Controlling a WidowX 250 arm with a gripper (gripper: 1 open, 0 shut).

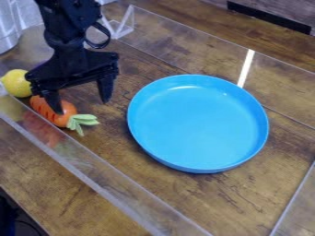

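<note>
My black gripper [72, 85] is open above the left side of the wooden table, its fingers spread with nothing seen between them. Just below it lies an orange toy carrot [54, 112] with pale green leaves, partly behind the left finger. A yellow object [15, 82] sits at the far left edge, partly hidden by the gripper. A large blue plate [197, 124] lies right of the carrot.
Clear plastic walls [147, 207] border the near and right sides. A white rack or bin sits at the upper left. The table behind and below the plate is bare.
</note>
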